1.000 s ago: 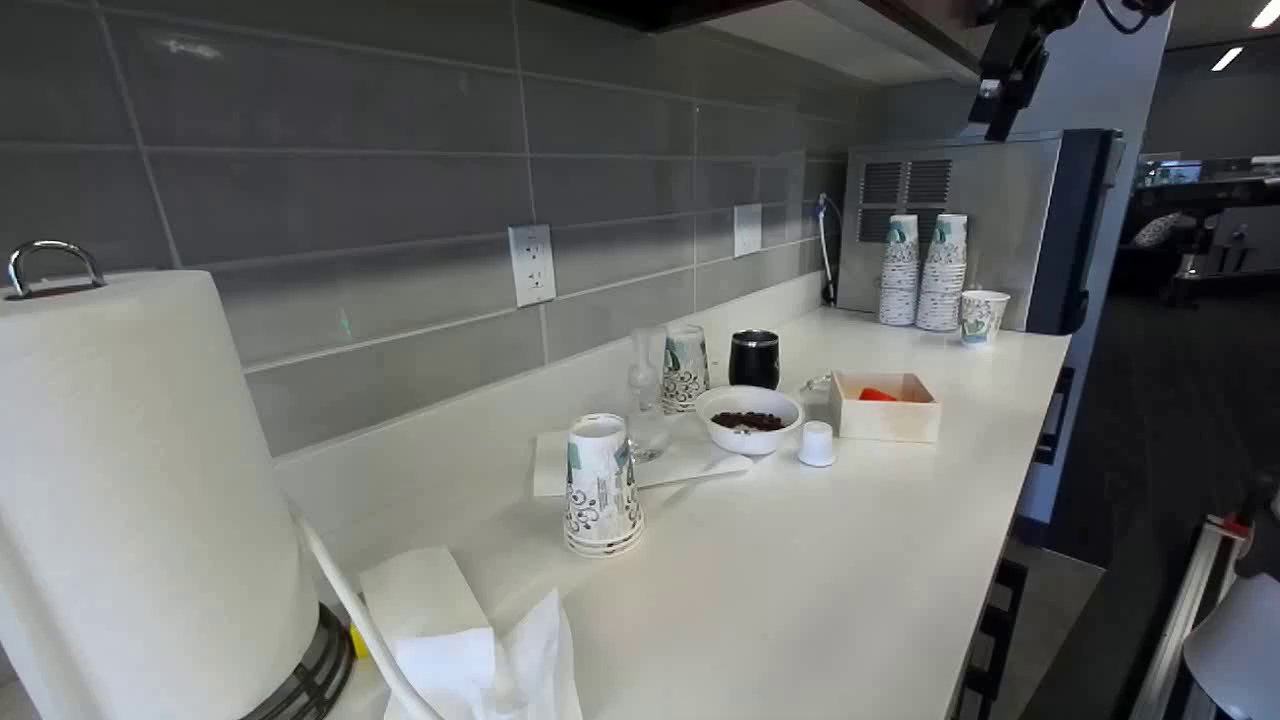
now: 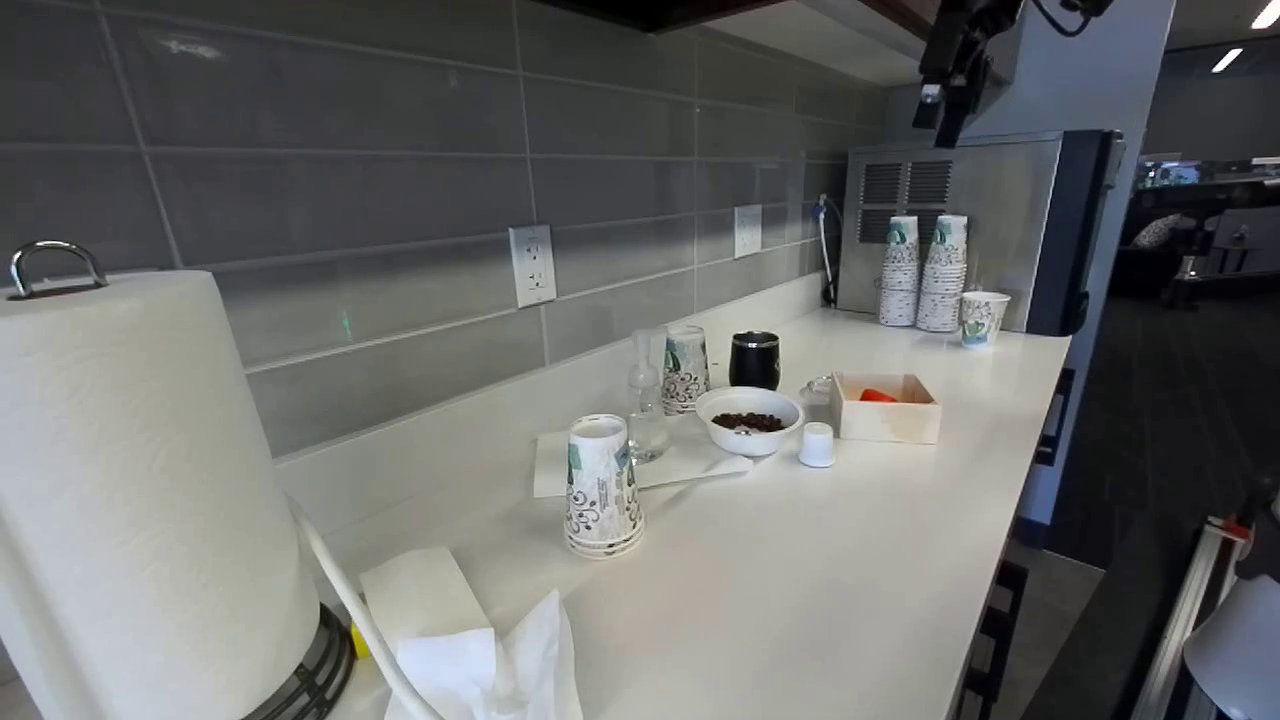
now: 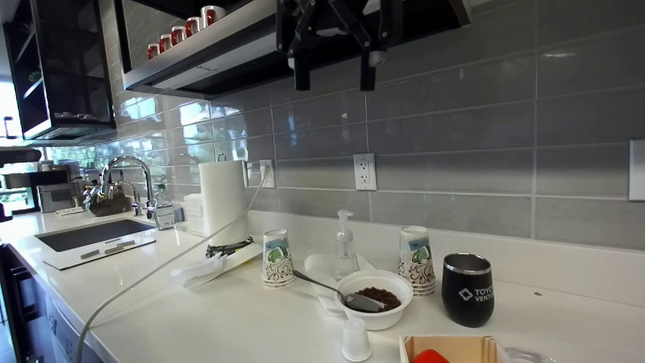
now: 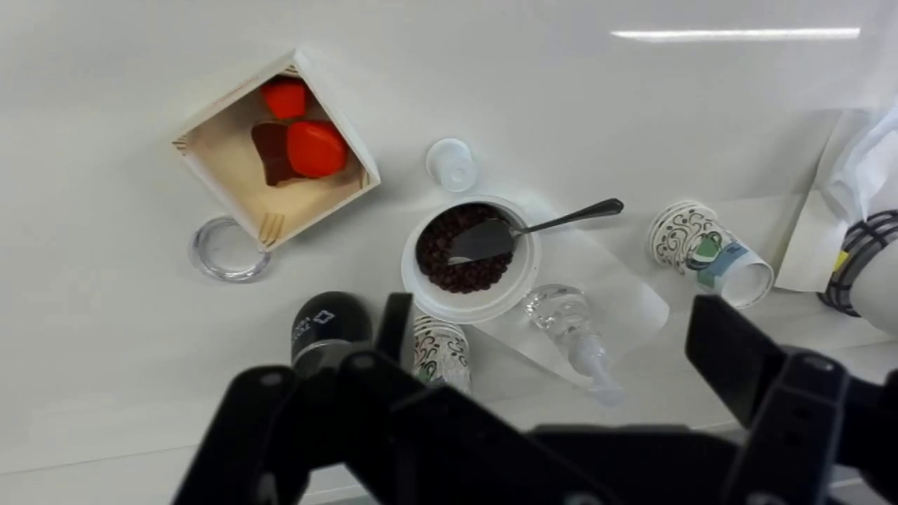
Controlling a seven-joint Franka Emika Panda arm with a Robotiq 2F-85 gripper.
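My gripper (image 3: 335, 79) hangs open high above the counter, its two black fingers wide apart and nothing between them. Below it sits a white bowl (image 4: 523, 290) of dark beans (image 4: 471, 276), with a metal serving spatula (image 4: 486, 240) lying in it, handle over the rim. Beside the bowl stand a small white plastic cup (image 3: 357, 340), a clear pump bottle (image 3: 345, 254) and upturned paper cup stacks, one (image 3: 278, 259) left of the bowl and one (image 3: 415, 260) behind it. A black tumbler (image 3: 468, 290) and a wooden box (image 4: 236, 181) holding red pieces (image 4: 316, 150) are nearby.
A paper towel roll (image 2: 132, 480) and crumpled paper (image 2: 504, 666) occupy one end of the counter; a white cord (image 3: 175, 259) crosses it. Tall cup stacks (image 2: 942, 282) stand by a steel machine (image 2: 1008, 204). The counter's front strip (image 2: 780, 600) is clear.
In exterior view 1, my gripper has shifted left, toward the tiled wall, and both fingers now show apart. The objects on the counter have not moved.
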